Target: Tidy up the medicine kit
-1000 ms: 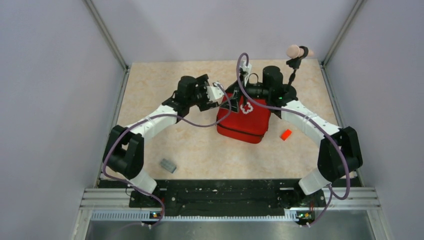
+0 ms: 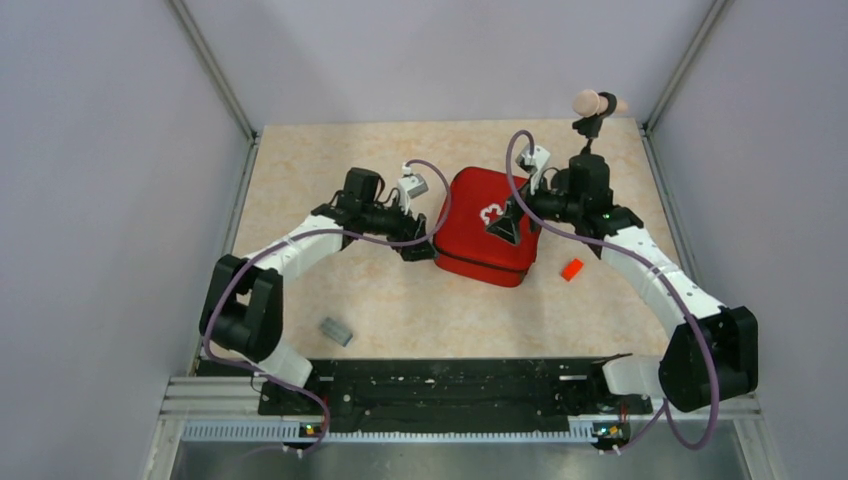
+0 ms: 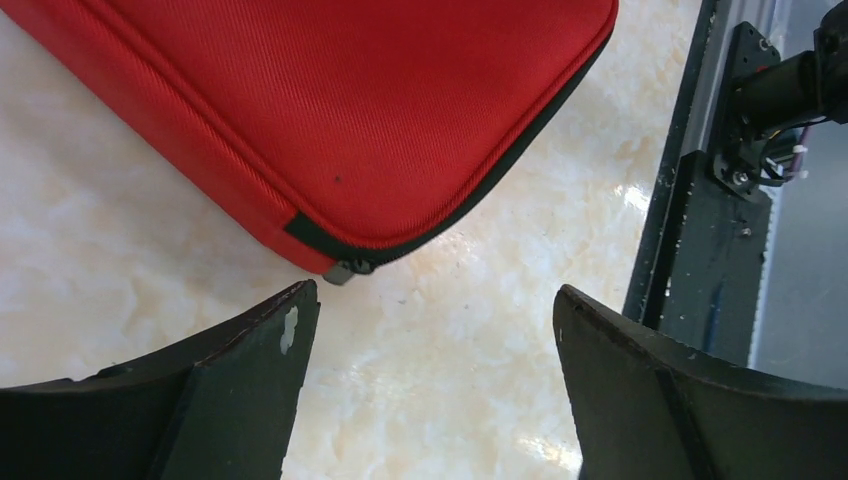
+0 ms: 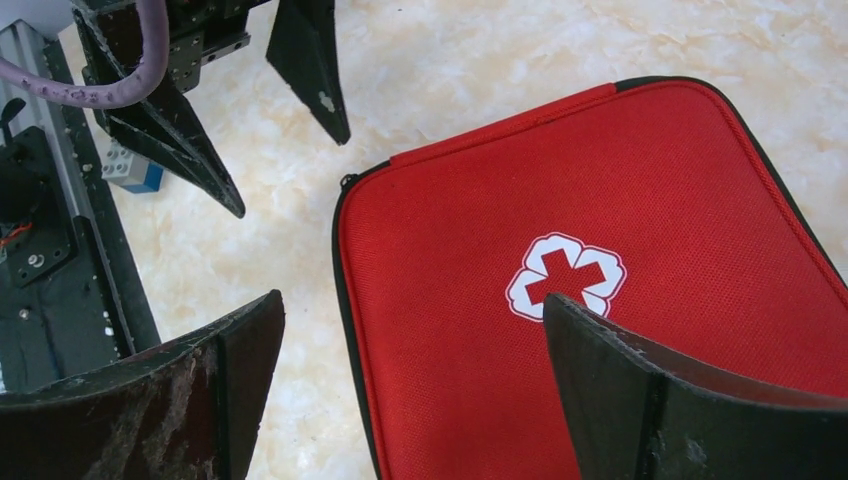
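Observation:
A red zippered medicine kit (image 2: pixel 480 245) lies closed on the table, a white cross emblem (image 4: pixel 566 277) on its lid. Beside the kit's left corner, my left gripper (image 2: pixel 418 250) stands open. In the left wrist view the kit's corner, with a small dark zipper pull (image 3: pixel 348 270), lies just ahead of the spread fingers (image 3: pixel 250 375), and nothing is between them. My right gripper (image 2: pixel 508 228) is over the lid, also open and empty. Its fingers (image 4: pixel 215 390) are far apart in the right wrist view, where the left gripper shows near a kit corner.
A grey block (image 2: pixel 336 331) rests at the table's front left, and a small orange-red block (image 2: pixel 572 269) lies right of the kit. A stand with a round pinkish top (image 2: pixel 588 102) rises at the back right. Bare table stretches along the front and far left.
The left gripper has come forward and down to the kit's left corner. My right gripper has moved right and a little forward across the lid. The kit has stayed put.

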